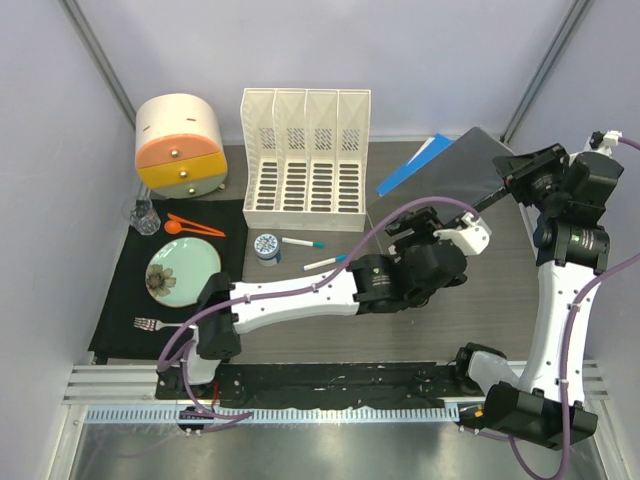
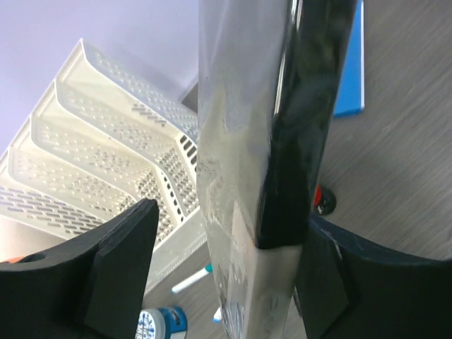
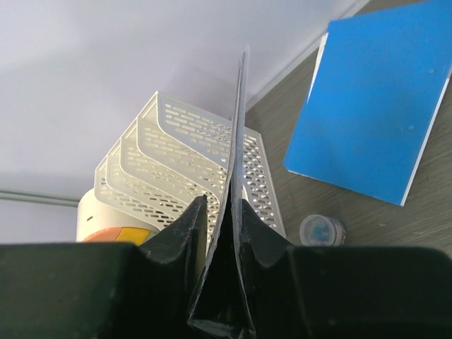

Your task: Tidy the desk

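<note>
A dark translucent folder (image 1: 445, 165) hangs above the desk's right side, my right gripper (image 1: 510, 185) shut on its edge; in the right wrist view it stands edge-on between the fingers. My left gripper is part open around the folder's lower part, which fills the middle of the left wrist view; whether it touches is unclear. A blue folder (image 3: 367, 99) lies flat at the back right. A white slotted organizer (image 1: 304, 155) stands at the back centre.
Markers (image 1: 303, 243) and a round jar (image 1: 267, 249) lie before the organizer. A drawer box (image 1: 180, 150), glass (image 1: 142, 215), orange utensils (image 1: 195, 228), plate (image 1: 182, 273) and fork (image 1: 155, 324) occupy the left. The front right desk is clear.
</note>
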